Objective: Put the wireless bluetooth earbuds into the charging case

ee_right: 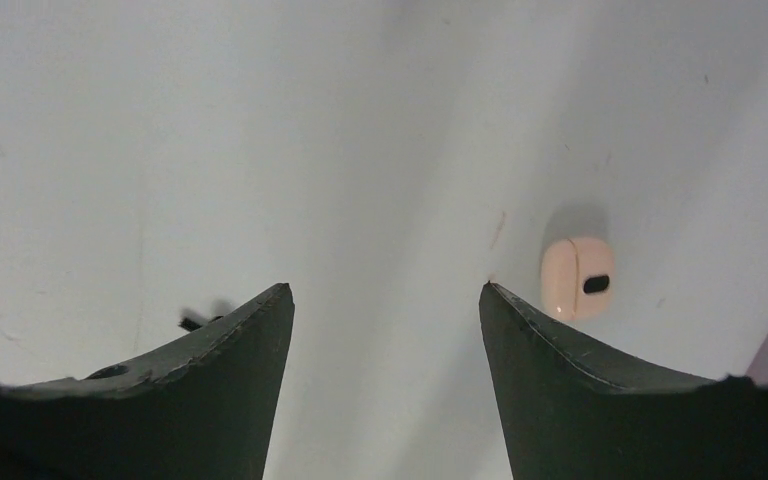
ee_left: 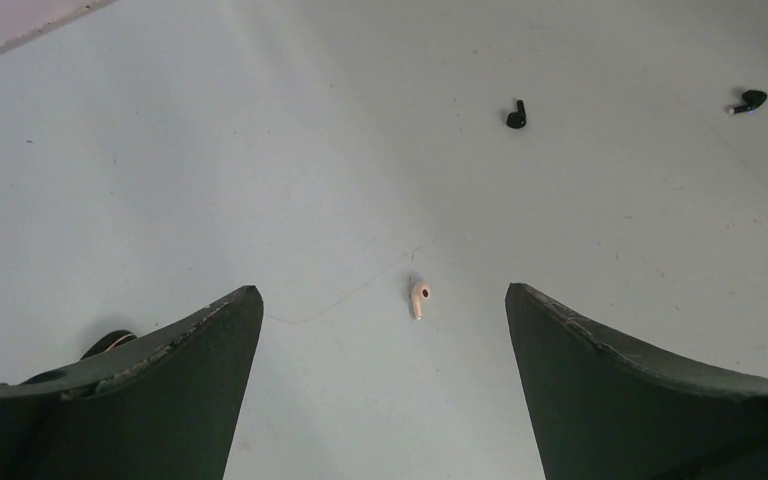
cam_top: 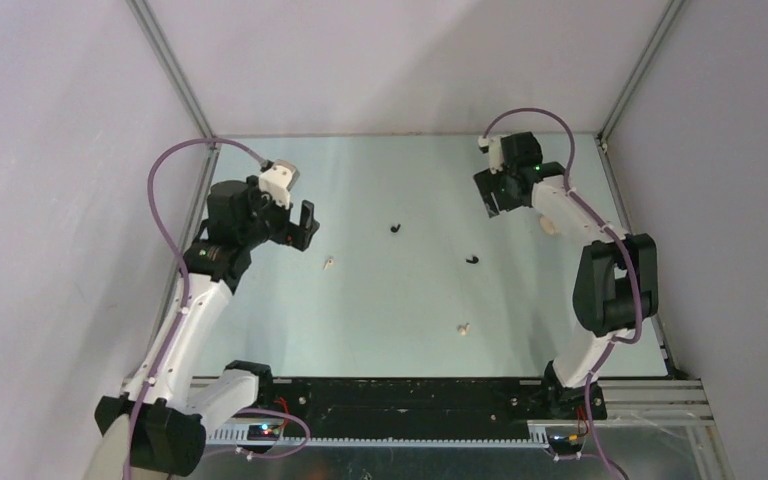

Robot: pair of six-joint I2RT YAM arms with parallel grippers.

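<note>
A pale pink case (ee_right: 560,276) lies at the right in the right wrist view, partly under my arm from above. A light earbud (cam_top: 329,262) (ee_left: 419,292) lies left of centre, another light earbud (cam_top: 463,329) near the front. Two black earbuds (cam_top: 395,228) (cam_top: 472,260) lie mid-table. My left gripper (cam_top: 298,225) stands open above the left side, the light earbud between its fingers in its view but lower, on the table. My right gripper (cam_top: 490,202) is parted, empty, above the back right.
The pale table (cam_top: 380,170) is mostly bare, bordered by walls and metal rails. A dark round object (ee_left: 108,338) sits at the lower left of the left wrist view, partly hidden by a finger.
</note>
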